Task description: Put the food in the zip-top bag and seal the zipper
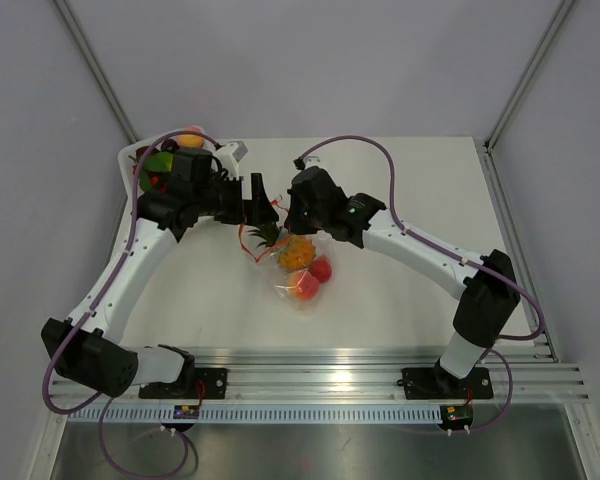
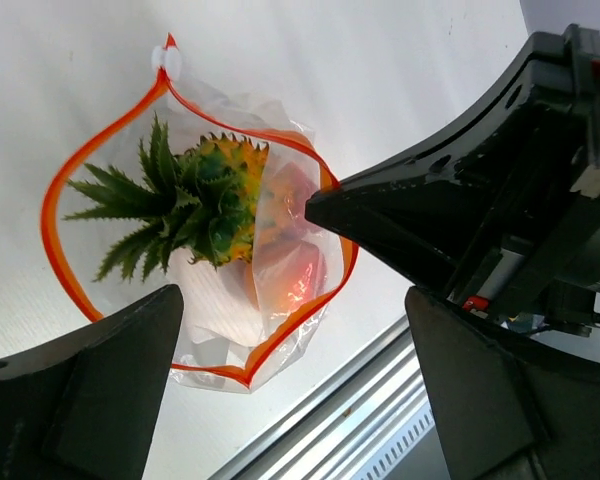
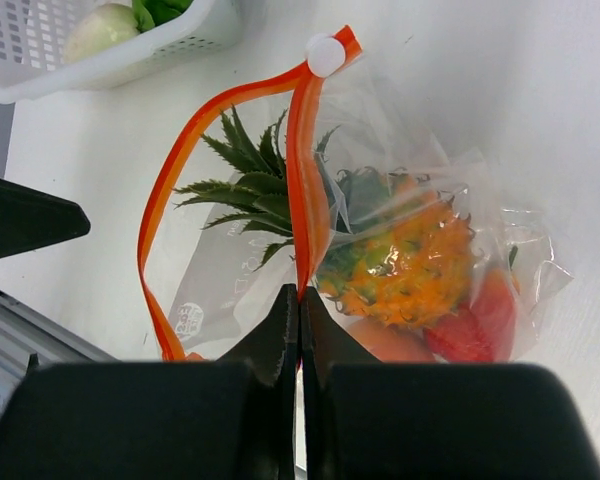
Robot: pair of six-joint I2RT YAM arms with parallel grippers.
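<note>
The clear zip top bag (image 2: 290, 365) has an orange zipper rim, spread open. A pineapple (image 2: 225, 190) lies inside, its green crown toward the mouth. Deeper in the bag are a peach (image 1: 302, 285) and a red fruit (image 1: 321, 268). My right gripper is shut on one side of the orange rim, which runs up from its fingertips to a white slider (image 3: 326, 56) at the corner. Over the other side of the mouth, my left gripper stands open with wide-set fingers, gripping nothing; the rim beneath it is free.
At the back left stands a white basket (image 3: 170, 45) holding several foods, partly hidden by my left arm. Both grippers are close together over the bag. Bare table (image 1: 410, 180) lies to the right and in front.
</note>
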